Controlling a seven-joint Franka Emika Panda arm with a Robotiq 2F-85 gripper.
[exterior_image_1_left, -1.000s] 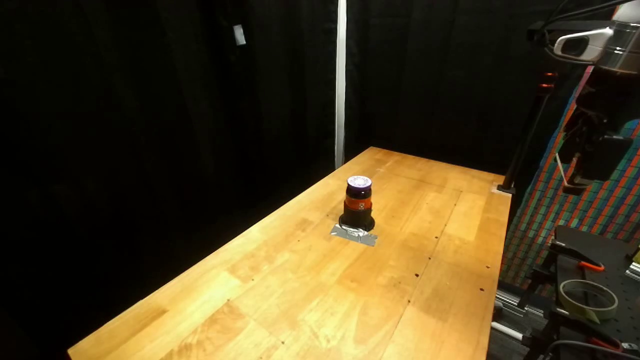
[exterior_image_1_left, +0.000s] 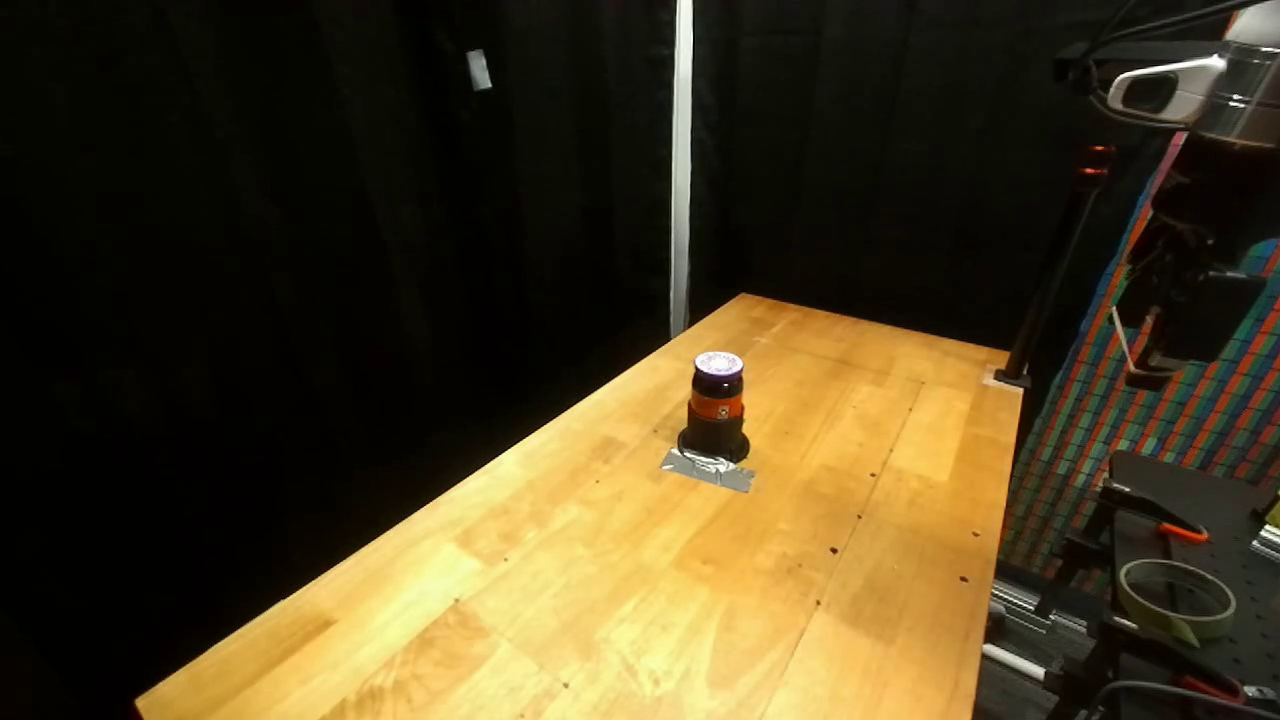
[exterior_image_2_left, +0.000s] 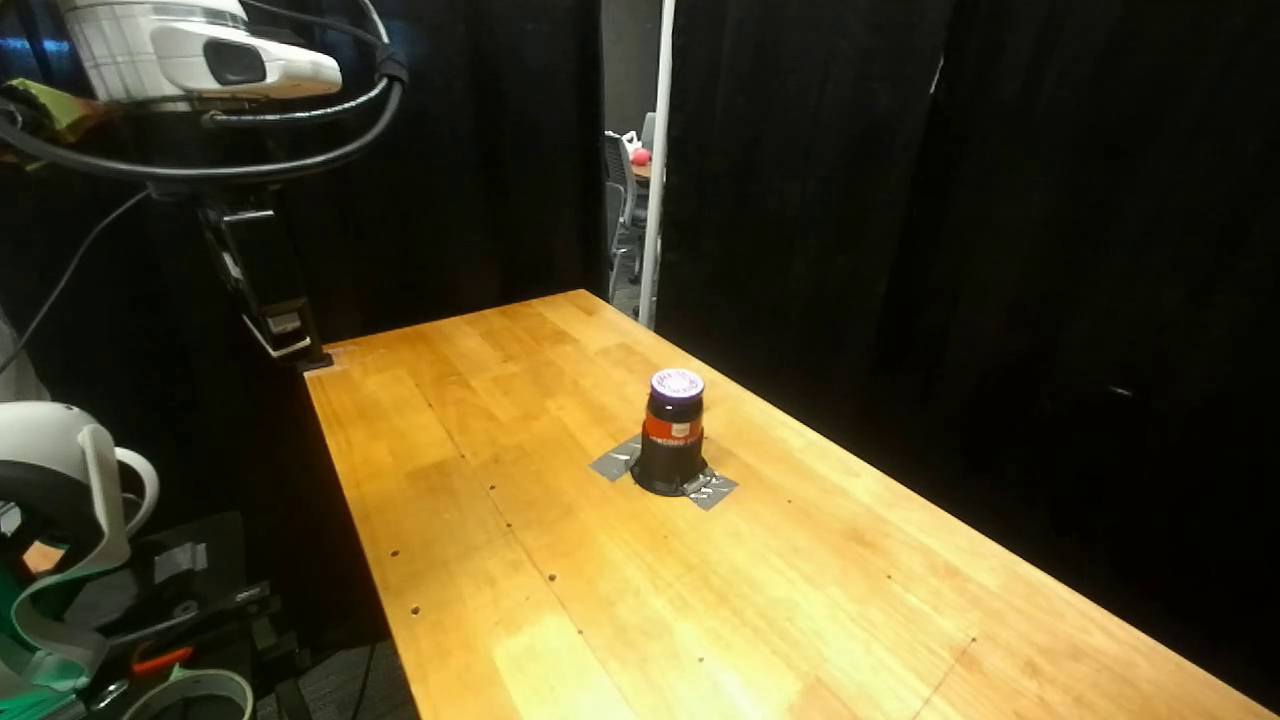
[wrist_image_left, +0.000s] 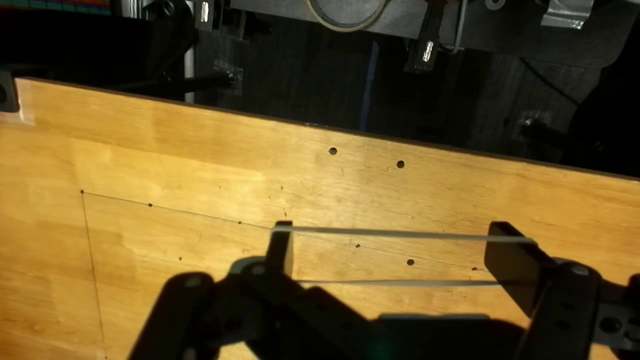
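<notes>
A dark jar with a red-orange label and a whitish-purple lid, the jar (exterior_image_1_left: 717, 396) (exterior_image_2_left: 674, 414), stands upright in a black holder (exterior_image_1_left: 717, 439) (exterior_image_2_left: 668, 468). Grey tape (exterior_image_1_left: 708, 469) (exterior_image_2_left: 713, 490) fastens that holder to the wooden table. My gripper is open, its two black fingers wide apart. Two thin pale bands (wrist_image_left: 390, 233) span the gap between the fingers, with bare table seen beyond. In both exterior views the gripper hangs high by the table's edge, well away from the jar, which is outside the wrist view.
The wooden table (exterior_image_1_left: 576, 576) is otherwise clear. A black post (exterior_image_1_left: 1056, 270) rises at its far right corner in the first exterior view. Beside the table, a dark cart (exterior_image_1_left: 1200, 498) carries a roll of tape (exterior_image_1_left: 1176, 599). Black curtains (exterior_image_1_left: 300, 300) hang behind.
</notes>
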